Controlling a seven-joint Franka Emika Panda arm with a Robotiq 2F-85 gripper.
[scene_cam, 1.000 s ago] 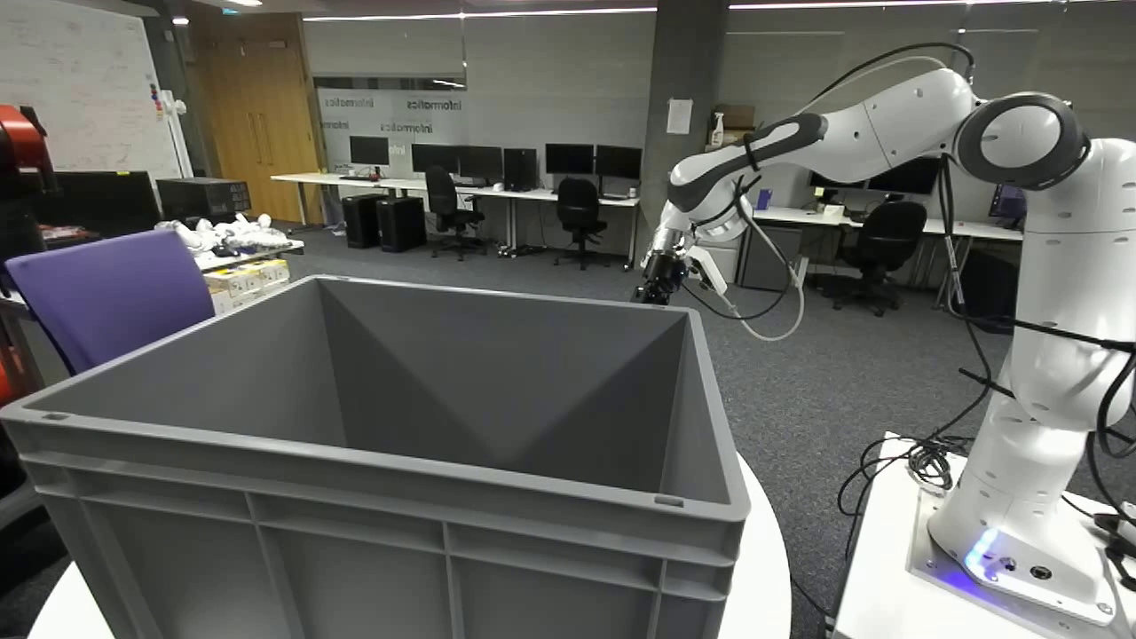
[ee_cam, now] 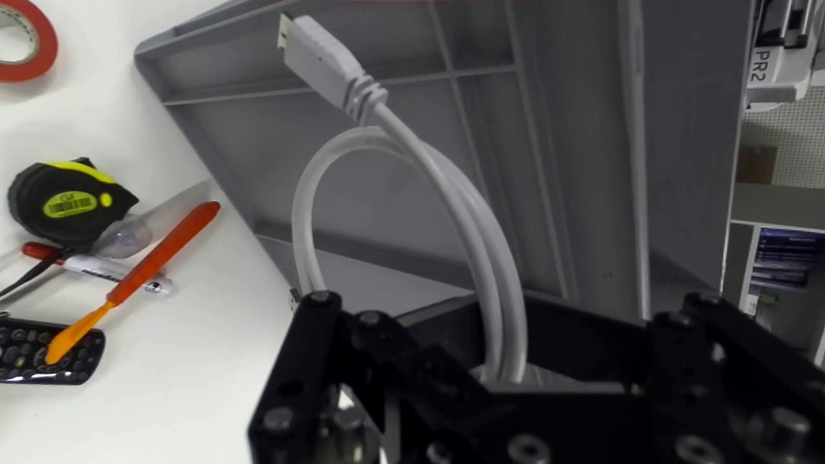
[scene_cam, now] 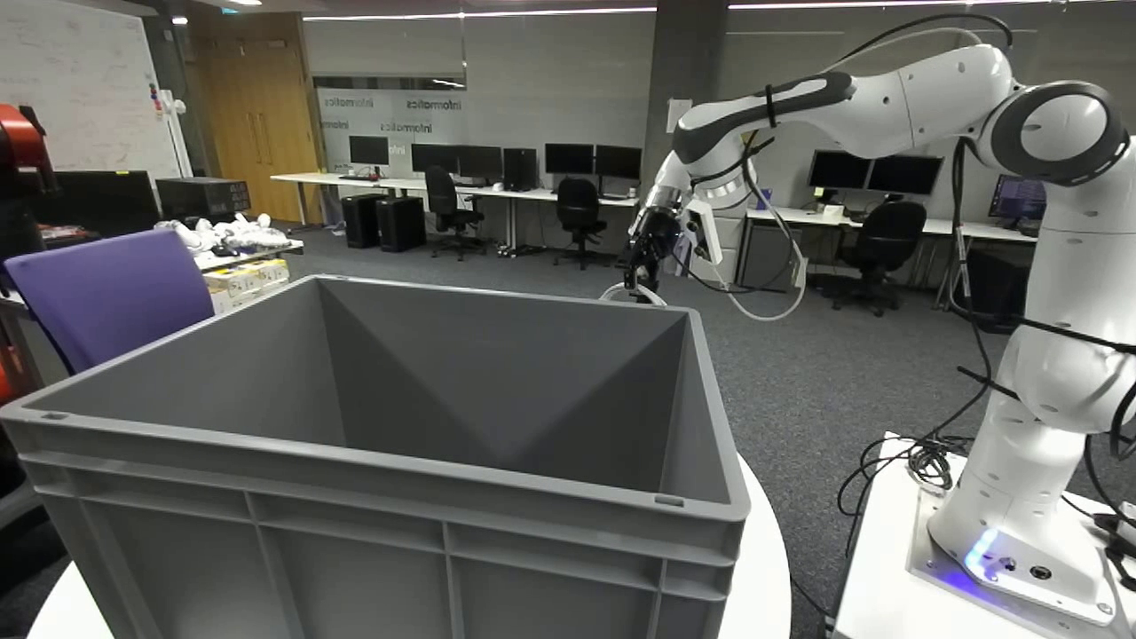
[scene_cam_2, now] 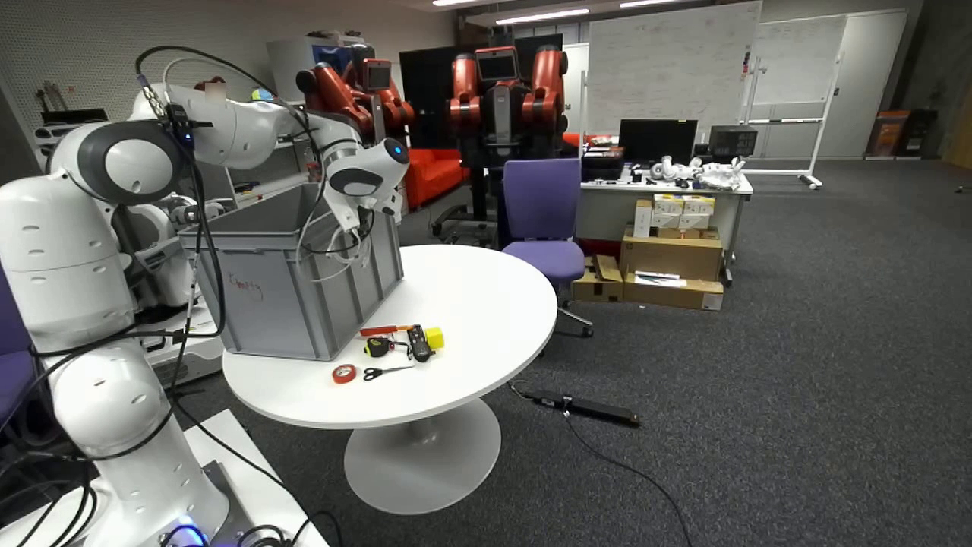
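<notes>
A white cable with a flat plug at its end rises in a loop from between the fingers of my gripper, which is shut on it. In exterior view 1 the gripper hangs just above the far rim of the grey bin, with a bit of white cable showing at its tip. The bin's visible interior is empty in that view. Exterior view 2 has the gripper hidden behind the arm.
On the white table beside the bin lie red tape, scissors, a tape measure, an orange-handled tool, a marker, a remote and a yellow block. The table's far side is clear.
The arm has risen and its gripper has moved slightly left. White cable now shows above the bin's far rim, where none was visible before.
</notes>
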